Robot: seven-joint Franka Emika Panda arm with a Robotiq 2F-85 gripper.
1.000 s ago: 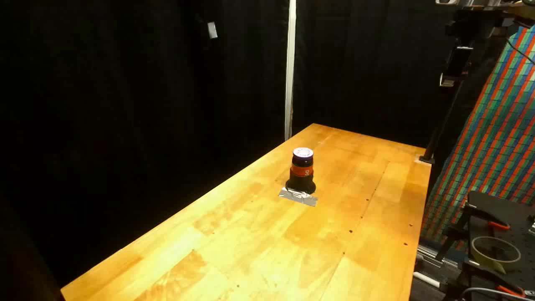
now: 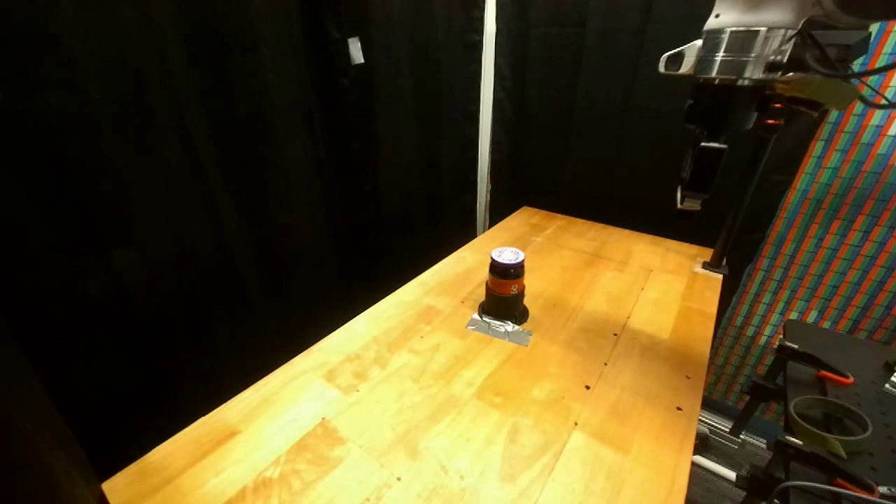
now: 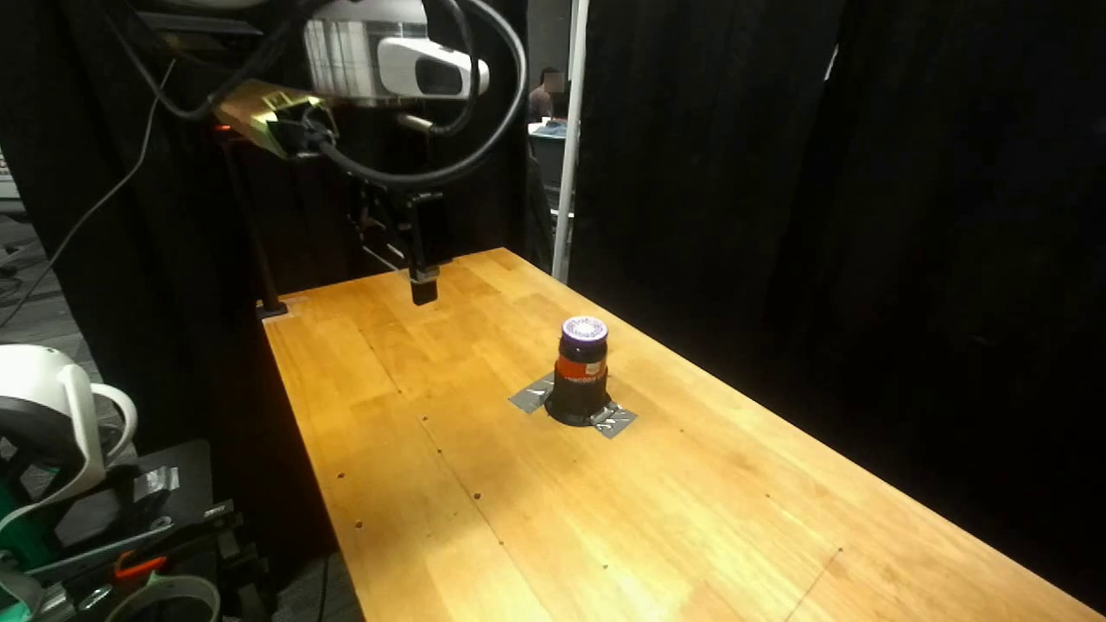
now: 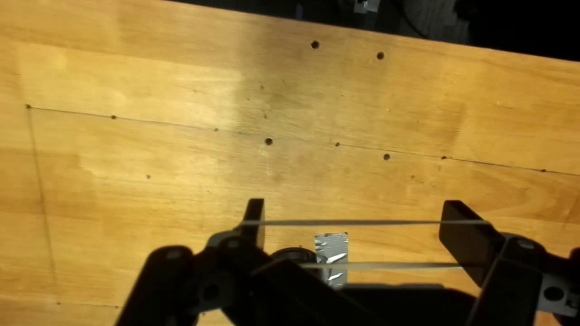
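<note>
A dark jar (image 2: 507,273) with a white-and-purple lid (image 3: 585,328) and an orange label stands upright in a black holder (image 3: 576,403). Silver tape (image 2: 500,330) fixes the holder to the wooden table. High over the table, apart from the jar, my gripper is open. Its fingers (image 4: 254,220) stand wide apart, with two thin bands across the gap and no object held. Lower in the wrist view, my left finger mostly covers a dark round edge (image 4: 293,252), beside a strip of tape.
Bare wood (image 2: 403,403) surrounds the jar on the table. Black curtains hang behind it. A side cart (image 2: 840,361) with clamps and a tape roll (image 2: 829,424) stands past the table's edge. Cables (image 3: 487,145) loop around the arm.
In exterior view 1, my arm and gripper have come down and to the left, nearer the jar. The jar and its holder have stayed in place.
</note>
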